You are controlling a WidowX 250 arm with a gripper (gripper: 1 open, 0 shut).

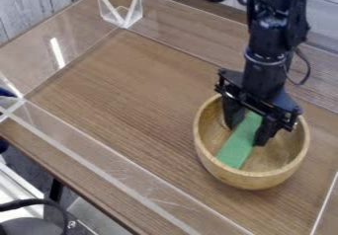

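A tan bowl [275, 171] sits on the wooden table at the right. Inside it lies a green oblong object [236, 150]. The black gripper [251, 118] reaches down into the back of the bowl from above, its tips over or near the upper end of the green object. Whether anything is between its fingers is hard to make out.
The wooden table [113, 91] is largely clear on the left. A small clear V-shaped plastic piece [121, 12] stands at the back left. Black cables and a frame lie beyond the table's near left edge.
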